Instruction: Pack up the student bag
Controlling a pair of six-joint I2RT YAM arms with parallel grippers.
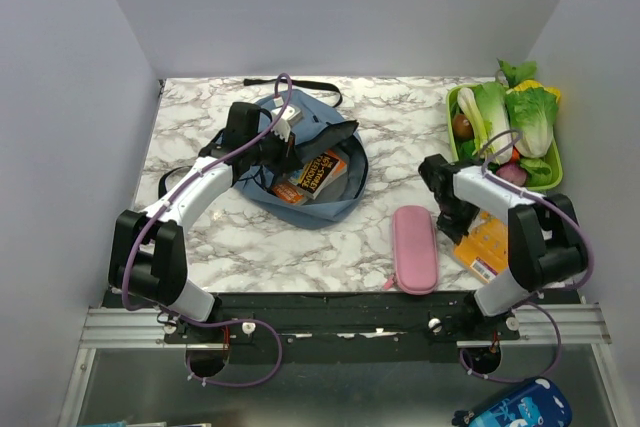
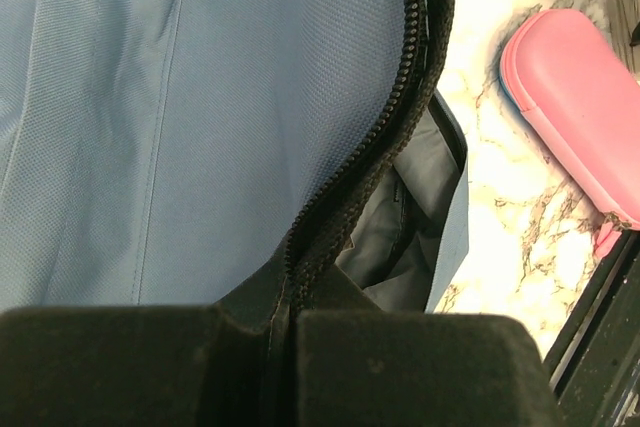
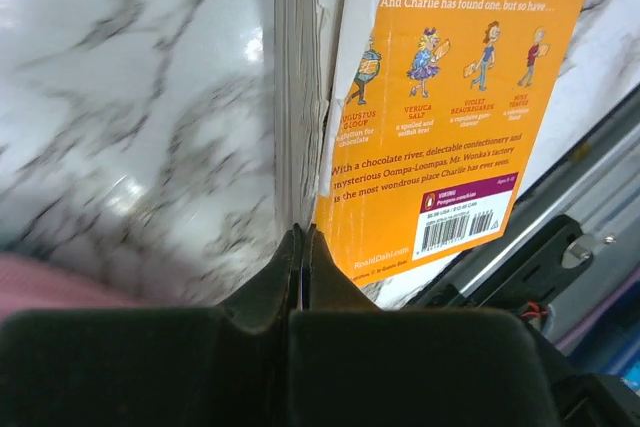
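The blue-grey student bag [image 1: 335, 212] lies with its mouth open on the left half of the table. My left gripper [image 1: 292, 160] is shut on the zippered edge of its flap [image 2: 345, 192], which runs down between the fingertips. Inside the bag sits a dark-and-orange book [image 1: 322, 173]. At the front right lies an orange book [image 3: 440, 147], back cover up, with a torn white strip along one side. My right gripper is shut at that book's edge, and nothing shows between its fingers. Left of it rests a pink pencil case [image 1: 415, 249].
A green basket of vegetables [image 1: 556, 162] stands at the back right, behind the right arm. Off the table's front edge, at the lower right, is a blue patterned pouch [image 1: 520, 405]. Bare marble [image 1: 400, 127] lies between the bag and the basket.
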